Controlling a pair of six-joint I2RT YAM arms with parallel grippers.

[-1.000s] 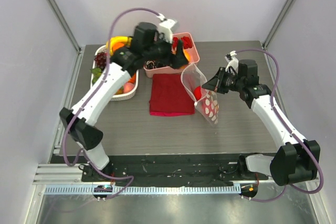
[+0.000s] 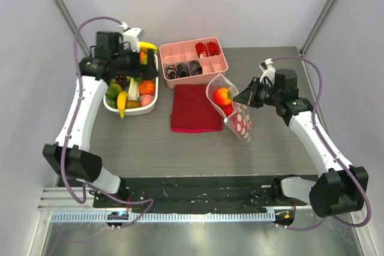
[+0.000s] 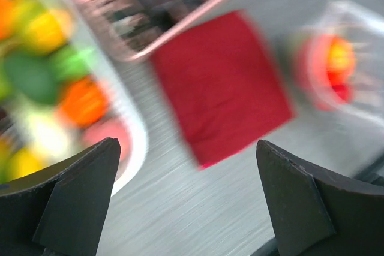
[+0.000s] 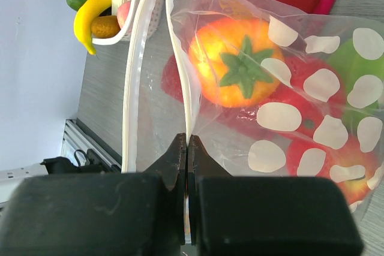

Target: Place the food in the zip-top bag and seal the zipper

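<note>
The clear zip top bag stands open right of centre, an orange-yellow tomato-like food and red food inside; more red and green pieces show behind its dotted side. My right gripper is shut at the bag's rim, the thin zipper strip between its fingertips. My left gripper hangs open over the white basket of fruit and vegetables, nothing between its fingers in the blurred left wrist view.
A pink divided container with small dark and red items stands at the back. A folded red cloth lies between basket and bag. The front of the table is clear.
My left arm has swung left from the bag, where an orange-yellow food now lies, to over the basket. The right arm stays at the bag.
</note>
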